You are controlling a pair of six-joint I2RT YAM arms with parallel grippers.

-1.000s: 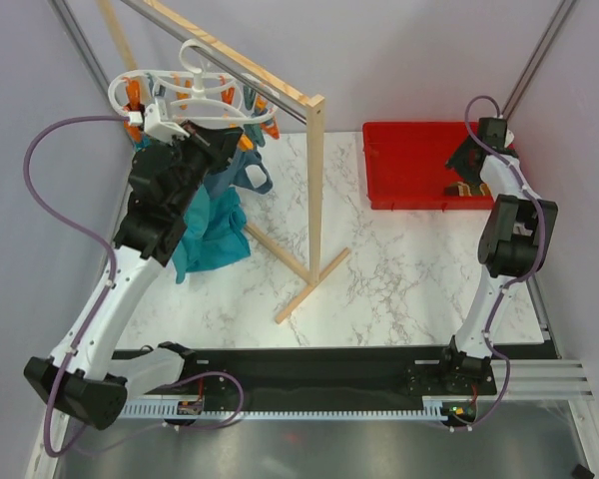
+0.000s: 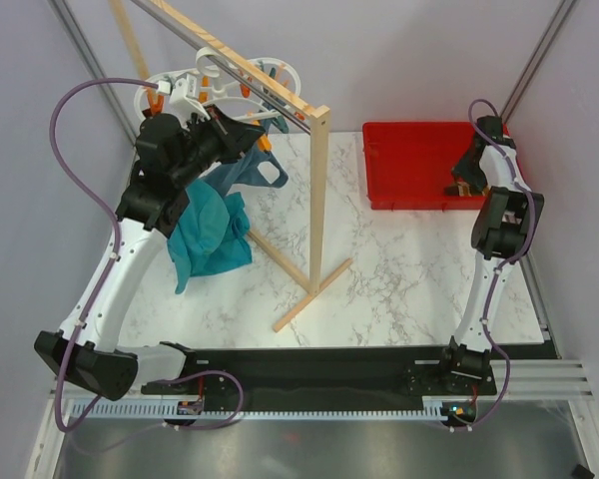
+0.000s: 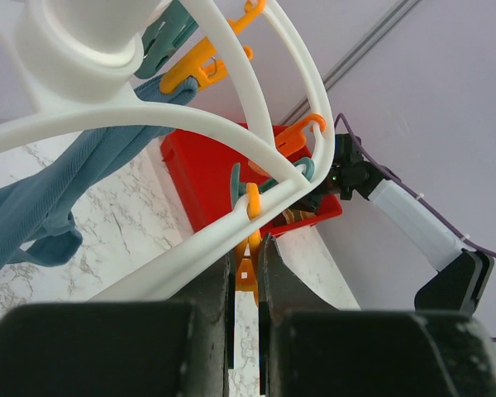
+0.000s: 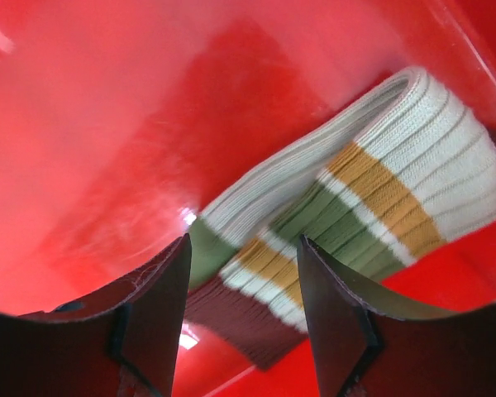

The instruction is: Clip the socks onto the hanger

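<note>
A round white hanger (image 2: 298,82) with orange and grey-green clips hangs from the wooden stand. On its rim, an orange clip (image 3: 246,276) sits between the fingers of my left gripper, which is shut on it; no sock shows in that clip. In the right wrist view a striped sock (image 4: 372,198), white, mustard, green and dark brown, lies folded on the red floor of the bin (image 2: 409,160). My right gripper is over the sock's darker end, fingers apart. Whether its fingertips touch the fabric I cannot tell.
Blue-grey cloth (image 3: 45,198) hangs from clips, and a teal cloth (image 2: 210,235) hangs lower at the left. The stand's post (image 2: 317,200) and wooden foot (image 2: 314,294) stand mid-table. Bare marble table (image 2: 419,279) lies between the post and the right arm.
The hanger has turned and shifted right, with my left gripper moving right along with it. My right arm has swung slightly left over the bin.
</note>
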